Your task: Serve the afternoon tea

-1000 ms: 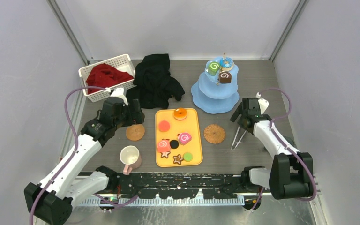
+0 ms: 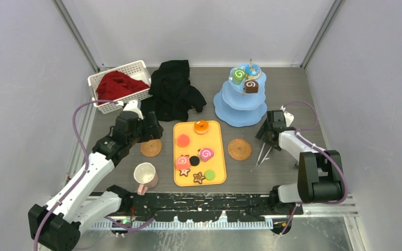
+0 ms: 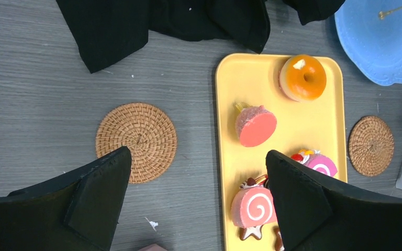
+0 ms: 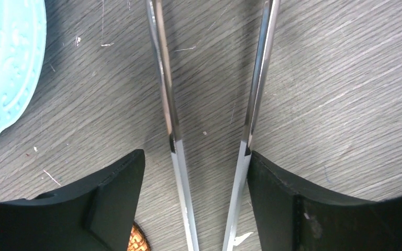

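Silver tongs lie on the table with their two arms spread, between the fingers of my right gripper. The right finger touches or nearly touches one arm; a gap shows between the left finger and the other, so the fingers are not closed on them. My left gripper is open and empty, above the left woven coaster and the yellow tray's edge. On the yellow tray sit several toy sweets, among them an orange doughnut and a pink roll. A blue tiered stand carries three cakes on top.
A pink mug stands at the front left. Behind are a white basket with red cloth and a black cloth. The right coaster lies empty between tray and tongs.
My right gripper has moved slightly left and toward the front, over the tongs. The tongs' visible tips have shifted slightly left. The left arm has barely moved.
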